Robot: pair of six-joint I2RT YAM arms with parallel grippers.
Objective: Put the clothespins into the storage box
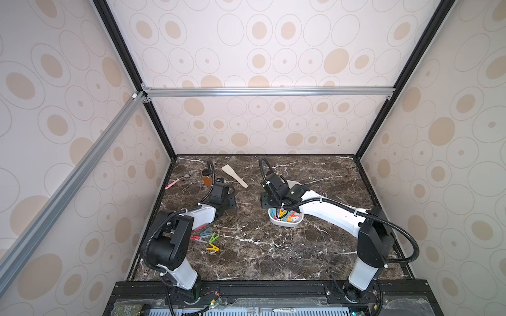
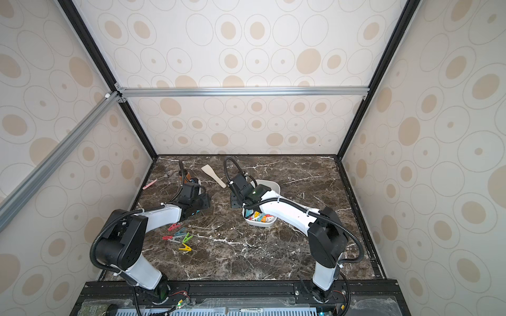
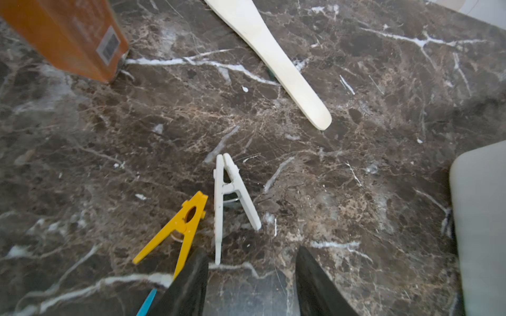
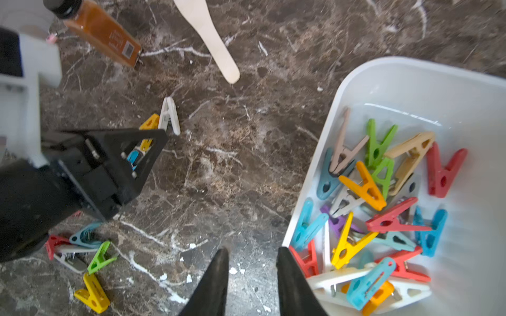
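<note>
A white clothespin (image 3: 232,200) and a yellow clothespin (image 3: 181,226) lie close together on the marble table, with the tip of a blue clothespin (image 3: 147,302) below them in the left wrist view. My left gripper hovers near them, part open and empty. More clothespins, among them a green one (image 4: 101,258) and a yellow one (image 4: 93,294), lie loose at the left front. Many coloured clothespins fill the white storage box (image 4: 316,173). Beside the box's left wall hangs my right gripper, its fingers apart and nothing between them.
An orange bottle (image 4: 108,34) and a pale spatula (image 4: 210,42) lie toward the back. A pink object (image 1: 171,184) rests at the far left. Bare marble separates the box from the clothespins, and the right side of the table is free.
</note>
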